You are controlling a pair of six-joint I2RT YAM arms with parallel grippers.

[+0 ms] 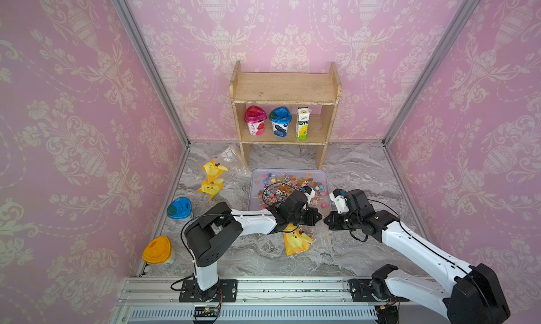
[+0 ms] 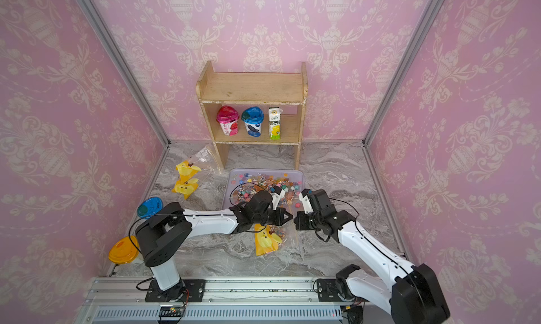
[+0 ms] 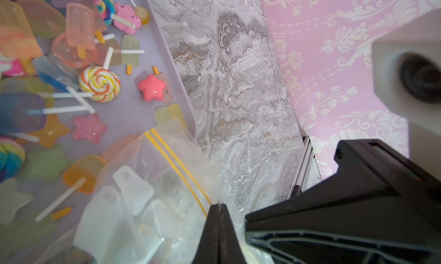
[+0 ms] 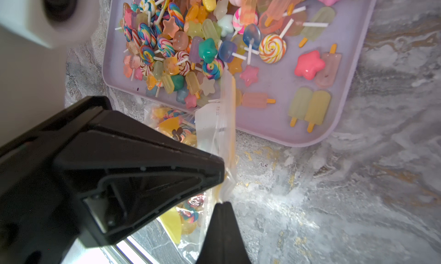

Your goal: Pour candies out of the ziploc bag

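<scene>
A ziploc bag [image 1: 298, 239] with yellow printing and candies inside lies at the front middle, below both grippers. In the right wrist view its clear zip edge [image 4: 225, 130] stands upright. My left gripper [image 1: 316, 215] and my right gripper [image 1: 329, 221] face each other just in front of the candy tray. Both are shut at the bag's clear top, one on each side; in the wrist views the thin plastic runs up to their fingertips. The lilac tray [image 4: 344, 94] holds many loose candies and lollipops.
A wooden shelf [image 1: 281, 81] with two tubs and a carton stands behind the tray. More bags [image 1: 213, 180] lie at the back left. Blue [image 1: 179, 208] and yellow [image 1: 156, 249] lidded tubs sit at the left. The marble table is clear at the right back.
</scene>
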